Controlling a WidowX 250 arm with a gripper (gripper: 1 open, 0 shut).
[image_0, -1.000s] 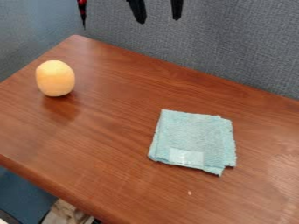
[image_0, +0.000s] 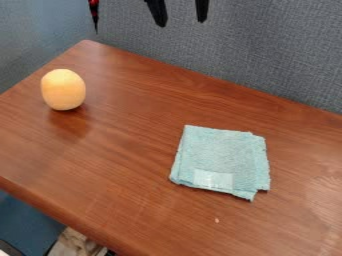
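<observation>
My gripper (image_0: 179, 14) hangs at the top centre of the camera view, open, its two dark fingers apart with nothing between them, high above the back of the table. A pale orange round object (image_0: 63, 89), like a fruit, stands at the left of the table. A folded light teal cloth (image_0: 221, 160) lies flat at the right of centre, with a paler patch near its lower edge.
The wooden table (image_0: 120, 160) is mostly clear between and around the two objects. A grey fabric partition (image_0: 267, 50) runs behind it. The table's left front edge drops to the floor at the lower left.
</observation>
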